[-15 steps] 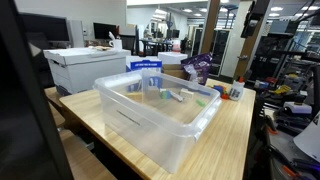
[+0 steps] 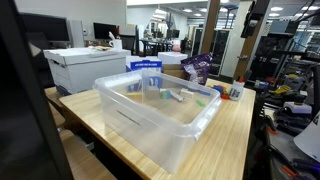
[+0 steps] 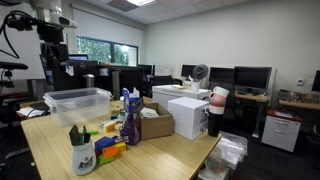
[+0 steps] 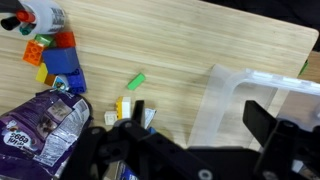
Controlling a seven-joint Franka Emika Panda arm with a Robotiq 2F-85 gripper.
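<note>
My gripper stands open in the wrist view, its two dark fingers wide apart with only tabletop and a tub edge seen between them. In exterior view 1 the gripper (image 2: 252,22) hangs high above the far right of the table. Exterior view 2 has the clear plastic tub (image 3: 80,101) at the table's left end. A small green piece (image 4: 136,81) lies alone on the wood. Blue block (image 4: 61,61) and orange block (image 4: 34,52) sit together beside a cup of markers (image 4: 42,17). A purple snack bag (image 4: 45,135) lies at lower left.
A cardboard box (image 3: 155,125) and a white box (image 3: 187,117) stand on the table, with stacked cups (image 3: 217,98) at its right edge. The clear tub (image 2: 172,145) takes up the near table in exterior view 1. Bare wood shows on the table's front side.
</note>
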